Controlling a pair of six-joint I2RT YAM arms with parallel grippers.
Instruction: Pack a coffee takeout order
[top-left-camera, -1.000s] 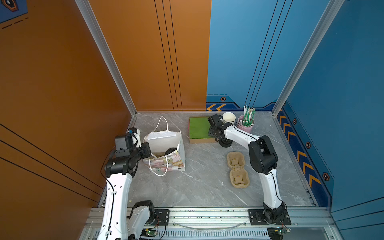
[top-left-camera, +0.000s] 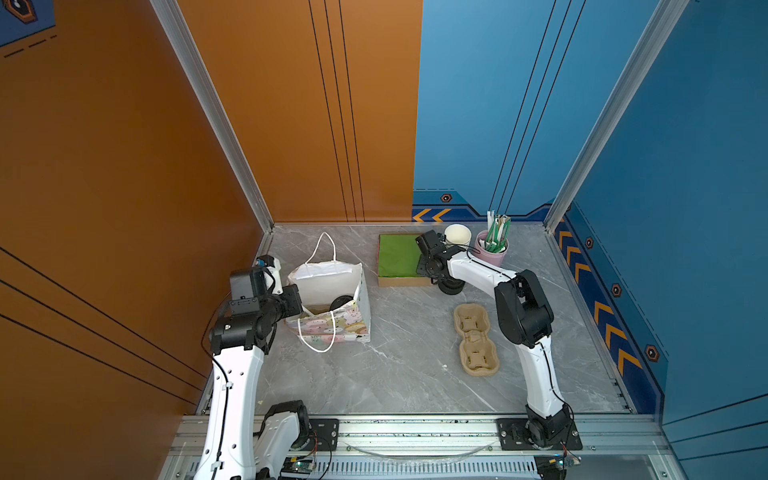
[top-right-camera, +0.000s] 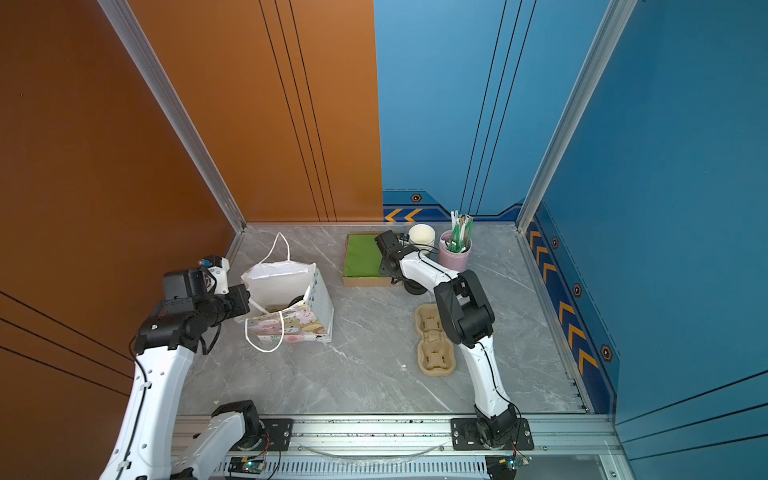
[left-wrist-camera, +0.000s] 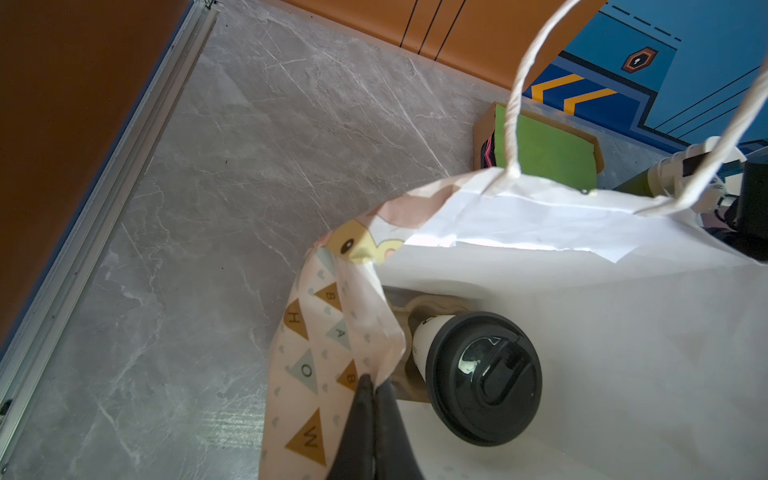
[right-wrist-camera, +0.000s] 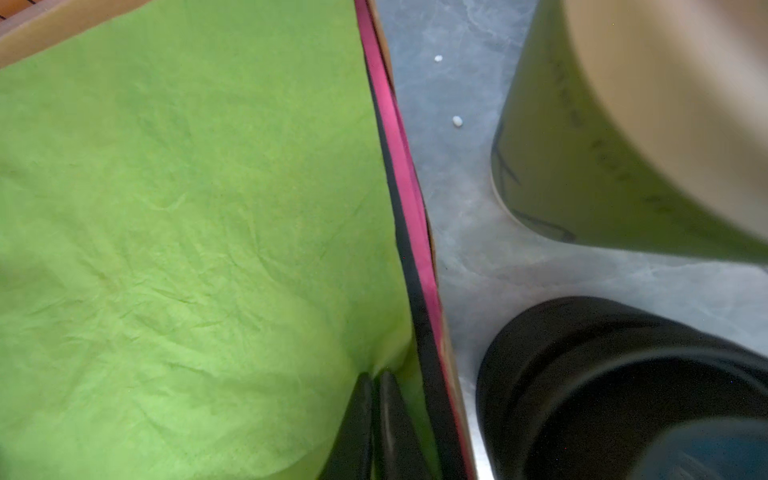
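Note:
A white-lined paper bag (top-left-camera: 361, 308) with a printed outside stands open on the left of the table. Inside it, a black-lidded cup (left-wrist-camera: 484, 380) sits in a cardboard carrier (left-wrist-camera: 412, 316). My left gripper is shut at the bag's side edge, the paper drawn in between its fingertips. At the back, a shallow box (top-left-camera: 404, 281) holds a stack of green sheets (right-wrist-camera: 200, 200), with pink and black layers showing at its edge. My right gripper is shut near the box's right edge, with the green sheet puckered up at its fingertips.
An empty cardboard carrier (top-left-camera: 477, 352) lies right of centre. Beside the box stand a stack of black lids (top-left-camera: 452, 286), pale cups (top-left-camera: 457, 233) and a pink holder (top-left-camera: 491, 256) with straws. The table's front middle is clear.
The right arm has shifted very slightly left, its gripper staying at the box. Left arm and bag look the same.

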